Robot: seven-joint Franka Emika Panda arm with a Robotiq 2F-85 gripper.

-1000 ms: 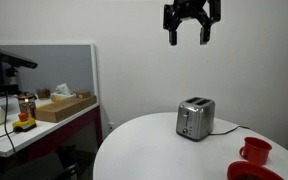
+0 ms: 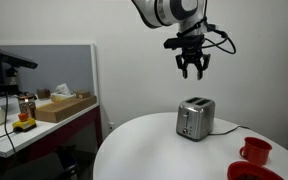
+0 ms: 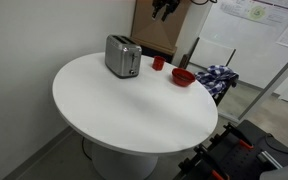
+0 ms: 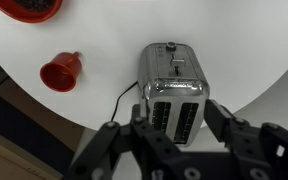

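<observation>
A silver two-slot toaster (image 2: pixel 195 119) stands upright on the white round table, its black cord trailing off to one side. My gripper (image 2: pixel 192 73) hangs in the air above it, fingers pointing down and a gap between them. Seen from the wrist, the toaster (image 4: pixel 174 80) lies below, with its slots between the two fingers of the gripper. Nothing shows held there, and the fingers stand part open. In exterior view 2 the gripper (image 3: pixel 164 12) is small at the top edge.
A red mug (image 2: pixel 255 151) and a red bowl (image 3: pixel 183 77) share the table (image 3: pixel 124 110) with the toaster. A bunched cloth (image 3: pixel 216 79) lies near the bowl. Much of the white tabletop is bare. A side table with a cardboard box (image 2: pixel 67 106) stands apart at left.
My gripper has come down toward the toaster over the last second. Its fingers stand closer together now than before. The toaster and mug have stayed in place.
</observation>
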